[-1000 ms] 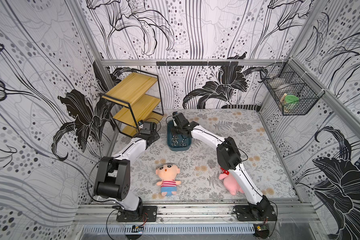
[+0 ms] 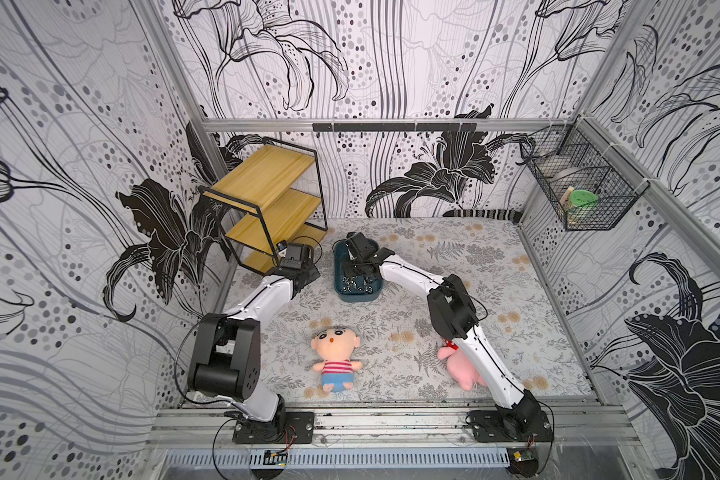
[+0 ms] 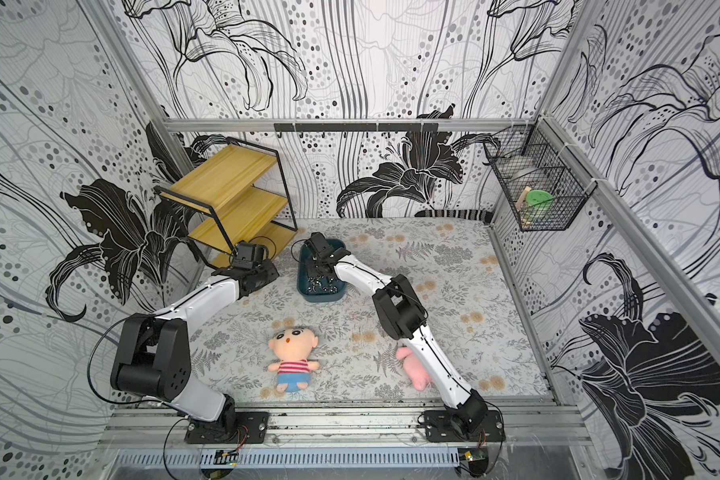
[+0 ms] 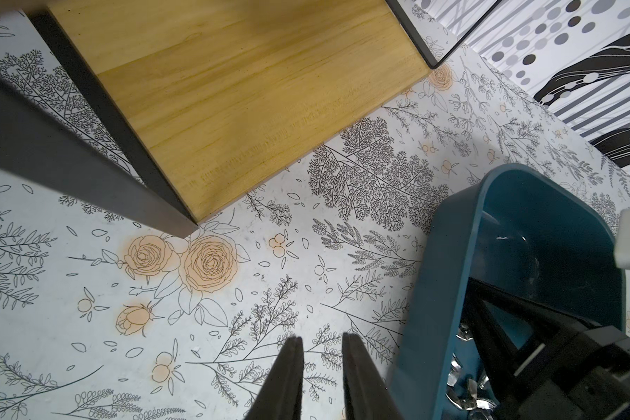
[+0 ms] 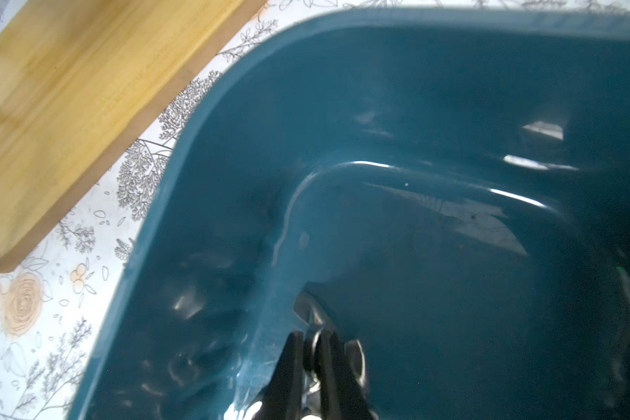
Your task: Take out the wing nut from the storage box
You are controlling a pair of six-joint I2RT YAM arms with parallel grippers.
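Note:
A dark teal storage box [image 2: 358, 294] stands mid-table with several shiny metal pieces, wing nuts among them, in its near part. My right gripper is down inside the box, its fingertips close around a metal piece [image 5: 308, 308]; whether it grips it is unclear. In the left wrist view, the right gripper's dark body reaches over the box's rim [image 4: 434, 294]. My left gripper stands open above the table just left of the box, nothing between its fingers.
A wooden shelf rack [image 2: 280, 208] is at the back left. A boy doll [image 2: 336, 352] and a pink plush [image 2: 460, 364] lie near the front. A wire basket [image 2: 584, 192] hangs on the right wall. The table's right part is clear.
My right arm has shifted slightly left and toward the front into the box over the last second. The left arm has not moved.

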